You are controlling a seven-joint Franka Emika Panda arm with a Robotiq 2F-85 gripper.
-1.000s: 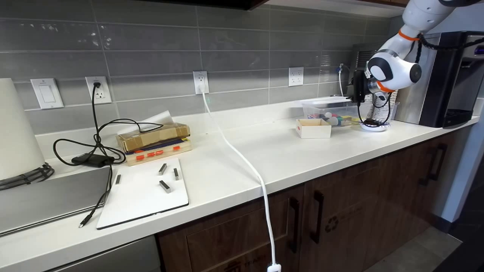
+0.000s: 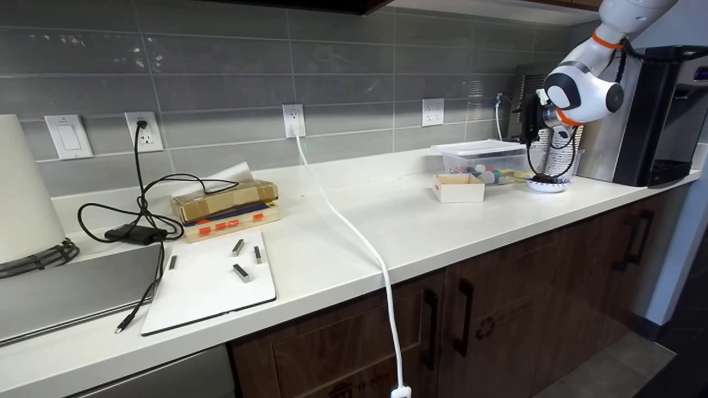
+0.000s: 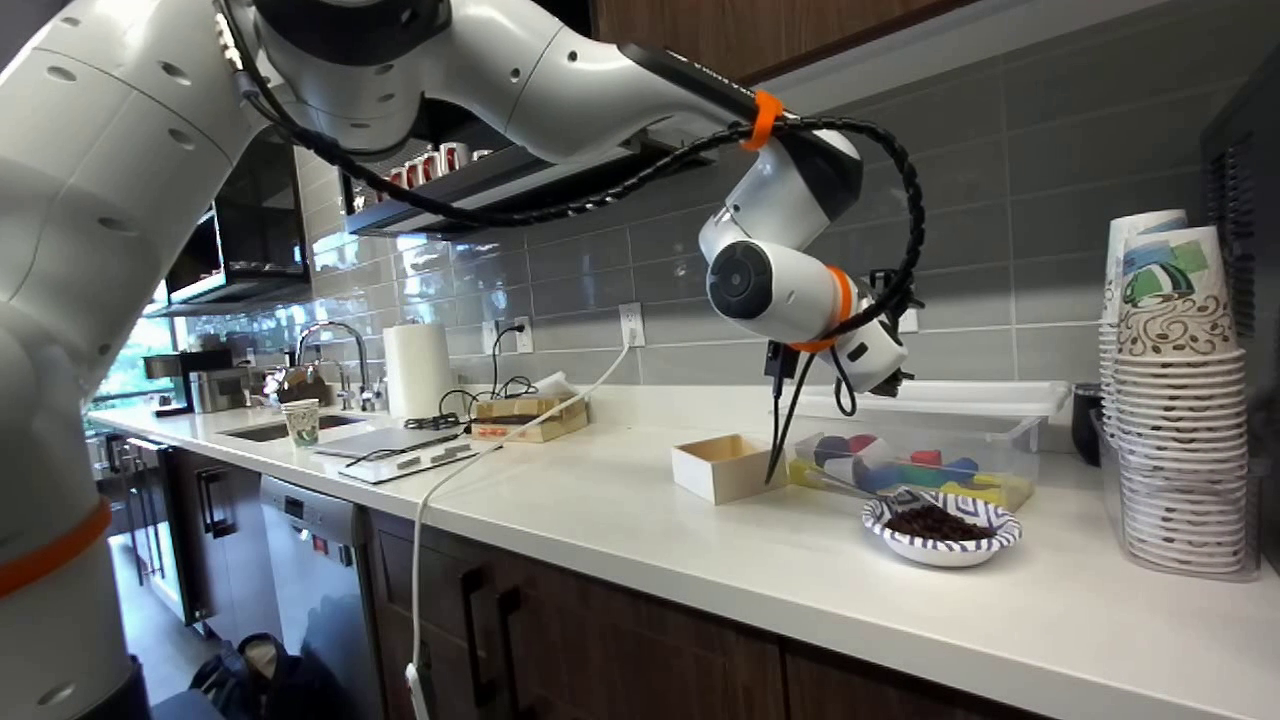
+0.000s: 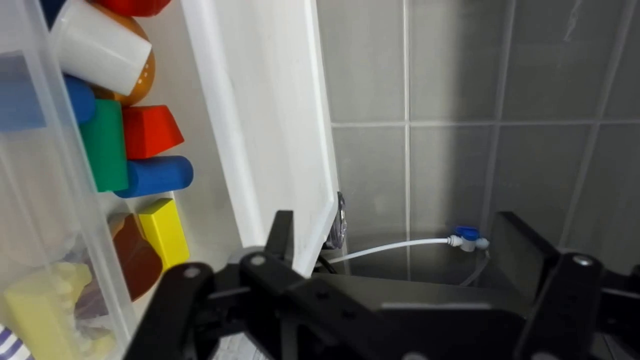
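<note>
My gripper stands open, its two black fingers wide apart with nothing between them. In exterior view 1 the gripper point(image 2: 531, 119) is above the right end of a clear plastic bin point(image 3: 1020, 444), near the tiled wall. A white lid point(image 4: 270, 102) lies along the bin's wall side, and its near corner is close to the left finger point(image 4: 280, 234). Inside the bin are a white cup point(image 4: 102, 48), a green block point(image 4: 105, 144), a red block point(image 4: 150, 132), a blue block point(image 4: 159, 176) and a yellow block point(image 4: 165, 231). The wrist hides the fingertips in exterior view 2.
An open wooden box point(image 3: 726, 484) sits beside the bin. In front stands a patterned bowl point(image 3: 942, 552) with dark bits in it. Stacked paper cups point(image 3: 1182, 456) rise at the right. A white cable point(image 2: 352, 229) crosses the counter, which is otherwise clear in the middle.
The arm and gripper have shifted slightly up and to the right in exterior view 1. More of the lid shows, and its left end sits a little further left. The box looks unmoved.
</note>
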